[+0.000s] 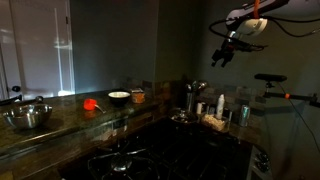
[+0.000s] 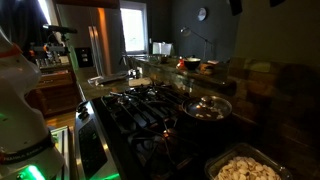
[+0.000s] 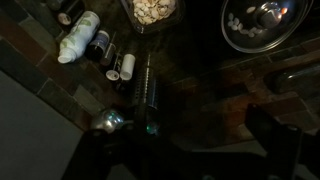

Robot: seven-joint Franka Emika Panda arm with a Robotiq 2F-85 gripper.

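My gripper (image 1: 221,60) hangs high above the back right of the stove, well clear of the counter. It stands open, with nothing visible between its dark fingers in the wrist view. Below it lies a metal pan (image 3: 240,37) holding some pale pieces and a shiny round object. A tray of pale pieces (image 3: 154,10) sits near the top edge of that view. The same pan (image 2: 208,108) rests on the stove, and the tray (image 2: 248,168) is at the lower right of exterior view 2.
Bottles and jars, including a white bottle (image 3: 79,37), crowd the counter beside the tray. A steel bowl (image 1: 28,115), a red cup (image 1: 90,103) and a white-topped bowl (image 1: 119,98) line the left ledge. Ladles stand in a holder on the counter.
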